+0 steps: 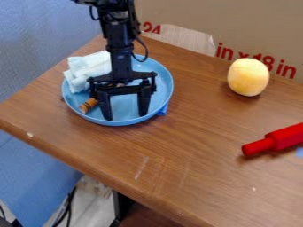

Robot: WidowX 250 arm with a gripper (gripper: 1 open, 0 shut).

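My black gripper [124,105] is lowered into a light blue plate [162,78], its two fingers apart over the plate's floor; no object shows clearly between them. A crumpled white cloth [85,67] lies at the left side of the plate, behind the gripper. A small orange-brown item [88,105] sits beside the left finger, partly hidden by it.
A pale yellow round object [247,77] stands at the back right of the wooden table [190,160]. A red cylinder [274,139] lies at the right edge. A cardboard wall backs the table, and its front middle is clear.
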